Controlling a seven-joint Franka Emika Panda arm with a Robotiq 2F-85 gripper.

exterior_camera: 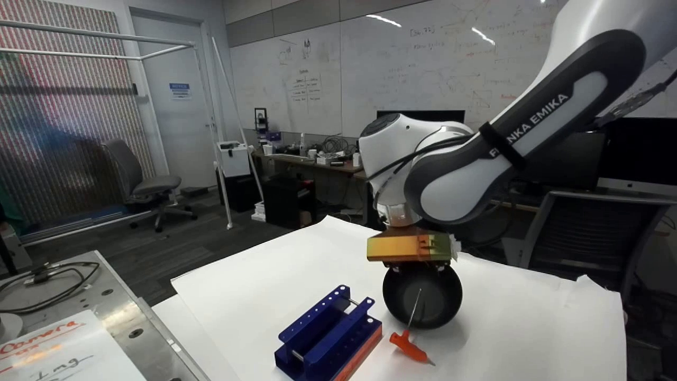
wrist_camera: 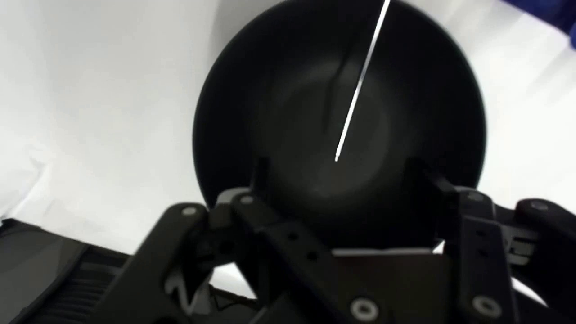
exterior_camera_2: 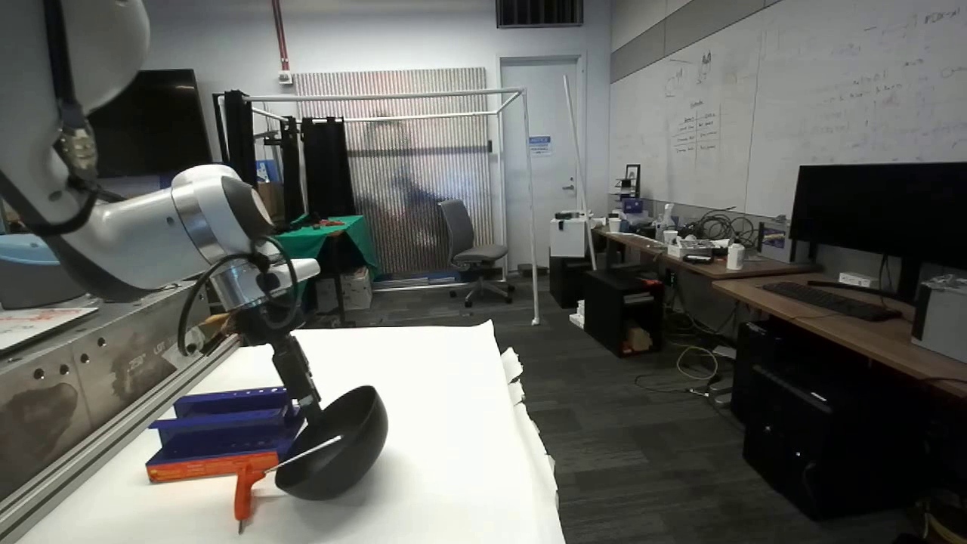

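The black bowl [exterior_camera: 422, 301] is tipped steeply on the white table, its opening facing exterior view 1. An orange-handled driver [exterior_camera: 409, 347] is outside my fingers: its handle hangs beyond the bowl's lower rim, while its thin metal shaft [wrist_camera: 359, 89] reaches over the bowl's inside. My gripper is at the tipped bowl, its fingers spread apart with no driver between them. In exterior view 2 the dark gripper [exterior_camera_2: 310, 406] comes down at the bowl's upper left side. Whether the fingertips touch the bowl is hard to see, dark on dark.
A blue perforated rack [exterior_camera: 327, 333] with an orange side stands close beside the driver and bowl. White table [exterior_camera: 539, 317] is free to the bowl's right in exterior view 1. A metal bench [exterior_camera: 120, 298] borders the left.
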